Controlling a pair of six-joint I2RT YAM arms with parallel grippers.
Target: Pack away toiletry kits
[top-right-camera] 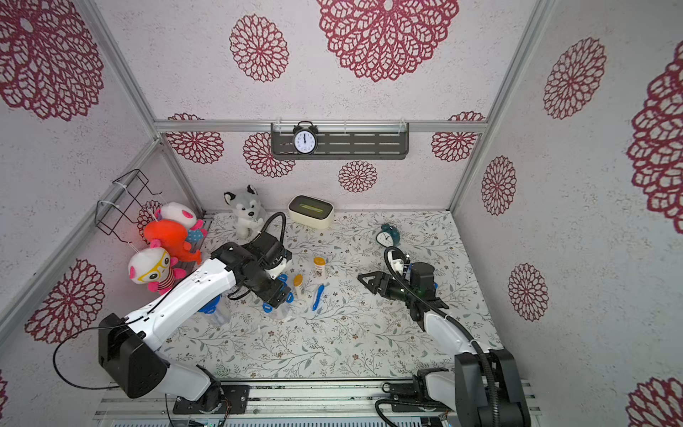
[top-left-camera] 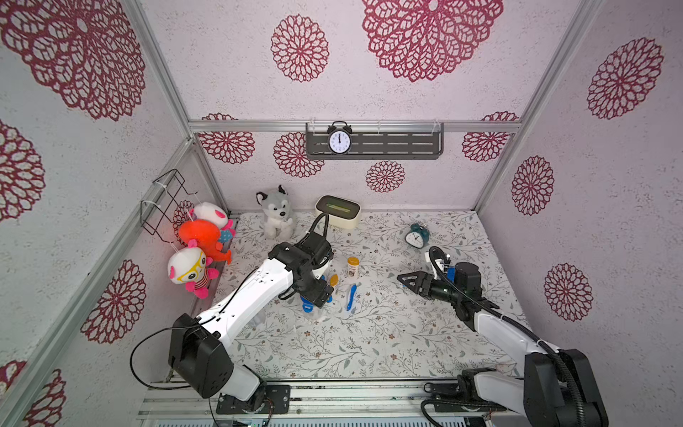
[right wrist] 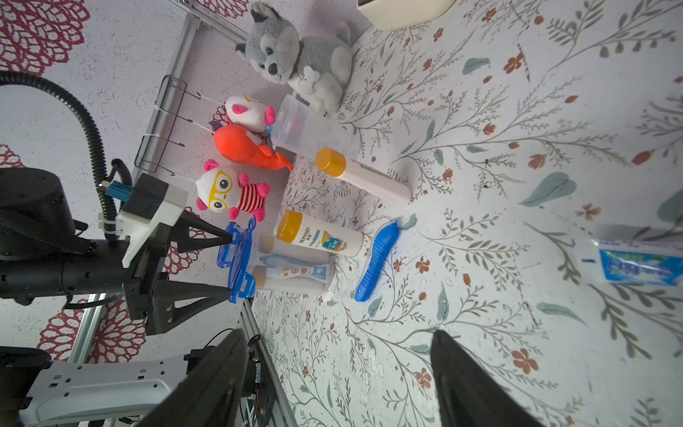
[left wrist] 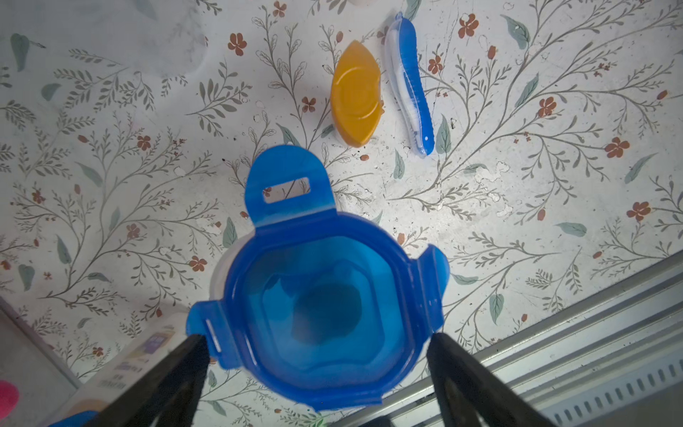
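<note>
In the left wrist view a blue lid (left wrist: 416, 313) with its side flaps spread outward lies between the fingers of my left gripper, which is open around it. Seen from the right wrist, that lid (right wrist: 240, 263) is at the mouth of a clear upright container (right wrist: 295, 277) with a labelled white tube inside. A labelled white bottle with an orange cap (right wrist: 288, 227) stands close by, another orange-capped bottle (right wrist: 373, 181) farther back. A blue brush (right wrist: 377, 259) lies flat on the table. My right gripper is open and empty, above the table.
An empty-looking clear container (right wrist: 306, 128) stands near the husky toy (top-left-camera: 277, 212). At the left is a blue-lidded container (top-right-camera: 217, 313). A cream box (top-left-camera: 338, 212) and a teal clock (top-left-camera: 417, 235) stand at the back. The middle front is clear.
</note>
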